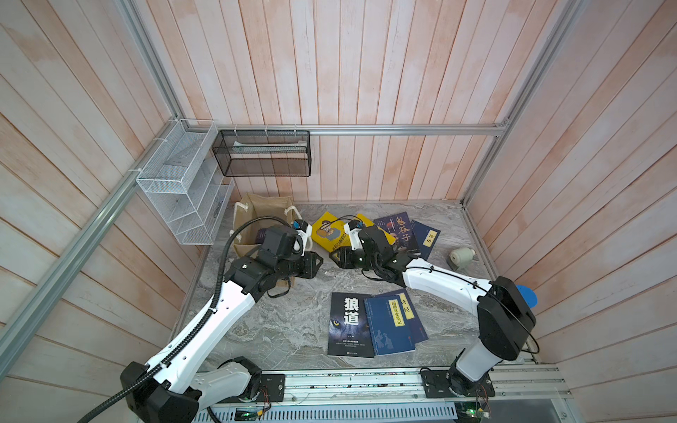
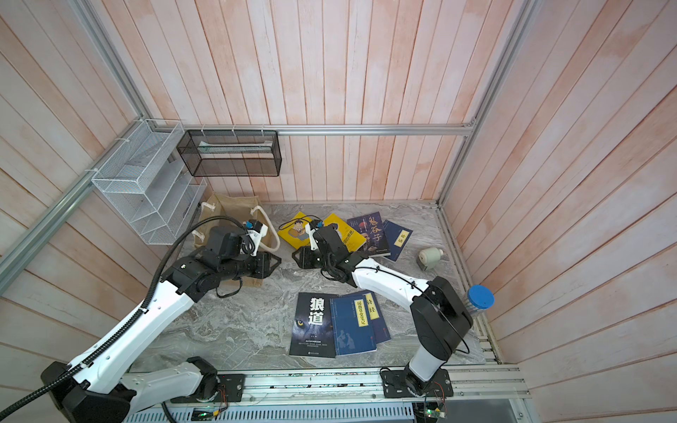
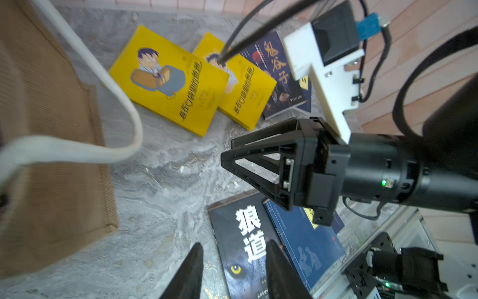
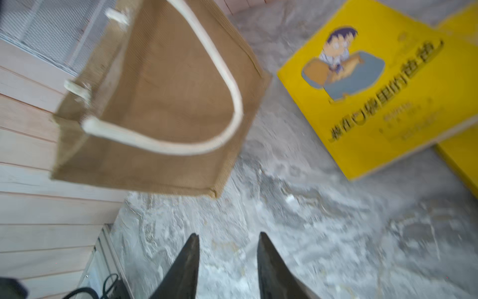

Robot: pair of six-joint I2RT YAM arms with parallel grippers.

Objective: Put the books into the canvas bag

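The tan canvas bag [image 4: 199,94] stands upright at the back left, its white rope handle hanging over the side; a dark book [image 1: 261,236] shows inside. My left gripper [image 1: 314,264] is just right of the bag, open and empty, fingers spread in its wrist view. Facing it, my right gripper [image 1: 338,258] is also open with nothing between its fingers. Below them lie a black book [image 1: 349,331], a blue book [image 1: 388,331] and a navy book [image 1: 417,328] partly under the blue one. Two yellow books [image 3: 169,79], a purple-navy book [image 1: 395,227] and a dark blue book [image 1: 426,236] lie behind.
A beige cup-like object [image 1: 462,258] lies on the right, and a blue-lidded container [image 2: 481,297] stands near the right edge. White mesh shelves [image 1: 180,183] and a black wire basket [image 1: 261,155] hang at the back left. Bare tabletop lies between the bag and the black book.
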